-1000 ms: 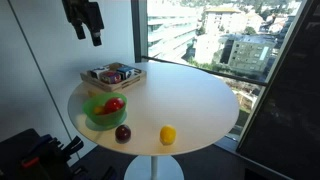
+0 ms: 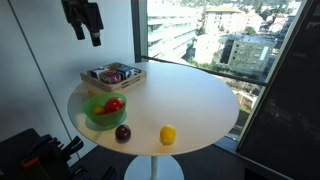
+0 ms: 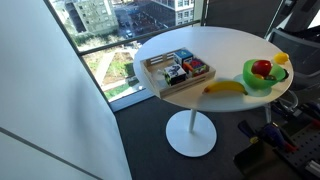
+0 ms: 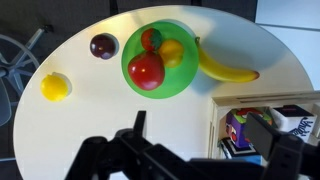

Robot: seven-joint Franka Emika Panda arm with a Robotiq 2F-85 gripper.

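High above the round white table my gripper (image 2: 87,32) stands open and empty, its fingers pointing down. In the wrist view the gripper spans bare tabletop and part of the tray. A green bowl (image 4: 171,86) holds a big red fruit (image 4: 146,71), a smaller red one (image 4: 151,39) and an orange one (image 4: 171,52). Beside the bowl lies a yellow banana (image 4: 226,68). A dark purple fruit (image 4: 102,46) and a yellow lemon-like fruit (image 4: 54,87) rest apart on the table.
A wooden tray (image 3: 160,86) holds several small boxes, among them a purple one (image 4: 236,130) and a white one (image 4: 293,121). Much of the white table (image 2: 190,100) is clear, mainly on the window side in exterior view 1.
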